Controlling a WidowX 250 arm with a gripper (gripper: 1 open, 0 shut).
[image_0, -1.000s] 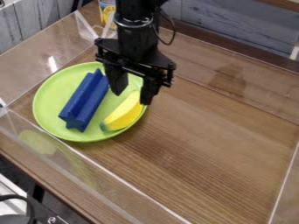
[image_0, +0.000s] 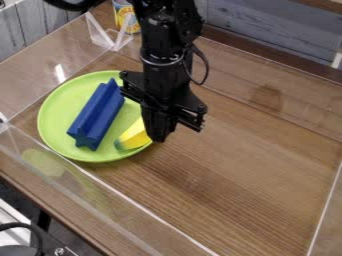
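The black gripper (image_0: 158, 130) hangs low over the right part of a green plate (image_0: 56, 115), its fingertips just over a yellow banana-like object (image_0: 134, 138), which is partly hidden behind it. The gripper looks shut; whether anything is between its fingertips cannot be seen clearly. A long blue block (image_0: 94, 116) lies on the plate to the left of the yellow object.
A wooden table surface (image_0: 241, 170) is clear to the right. A yellow and blue can (image_0: 124, 20) stands at the back left, partly behind the arm. Pale walls border the workspace.
The gripper has come down over the past second, from above the yellow object to right at it, covering more of it. The plate and blue block look unmoved.
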